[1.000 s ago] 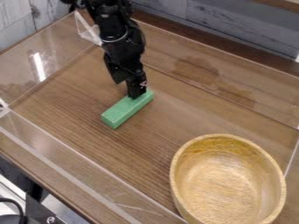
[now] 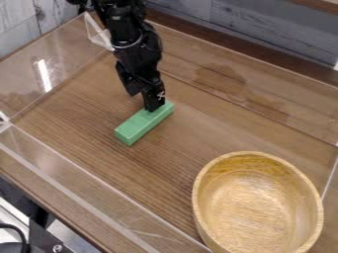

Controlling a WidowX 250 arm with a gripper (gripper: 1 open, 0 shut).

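Observation:
A flat green block (image 2: 142, 124) lies diagonally on the wooden table near its middle. My black arm reaches down from the top, with the gripper (image 2: 148, 99) low just above and behind the block's upper end. The gripper is open; whether its fingertips touch the block is unclear.
A large empty yellow-tan bowl (image 2: 258, 208) stands at the lower right of the table. The rest of the wooden surface around the block and toward the back right is clear. Dark cables show at the lower left, off the table edge.
The gripper has shifted slightly left over the last second. The green block and the bowl look the same.

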